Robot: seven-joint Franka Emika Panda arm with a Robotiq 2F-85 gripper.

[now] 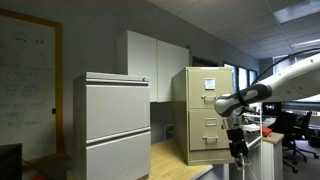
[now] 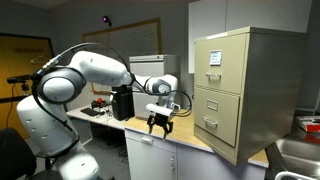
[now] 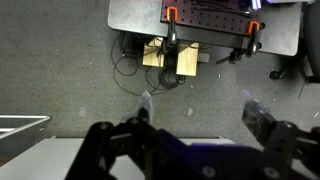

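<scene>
My gripper stands open in the wrist view, with dark fingers at the lower left and lower right and nothing between them. Beneath it show the grey floor [image 3: 215, 95] and a pale edge along the bottom. From the side, the gripper [image 2: 160, 125] points down in front of the white drawer unit [image 2: 150, 150] at about countertop height. In the other exterior view the gripper [image 1: 238, 152] hangs right of the beige filing cabinet [image 1: 208, 115]; whether it touches anything there I cannot tell.
A wooden countertop [image 1: 172, 163] runs past the beige cabinet, with a light grey drawer cabinet [image 1: 115, 115] to the left. A sink [image 2: 297, 155] lies far right. Black cables [image 3: 125, 62] and a perforated metal plate [image 3: 210, 17] appear near the robot's base.
</scene>
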